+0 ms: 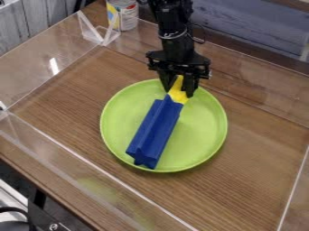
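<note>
My black gripper [178, 74] reaches down from the top centre, shut on the yellow handle [176, 93] of a tool with a long blue head [154, 133], perhaps a brush or squeegee. The blue part lies over a round green plate [208, 135] on the wooden table. The fingertips are partly hidden in the dark body of the gripper.
A white-labelled can [122, 14] and a clear plastic item [97, 30] stand at the back left. The wooden table [241, 189] is clear to the right and left of the plate. Grey walls border the back.
</note>
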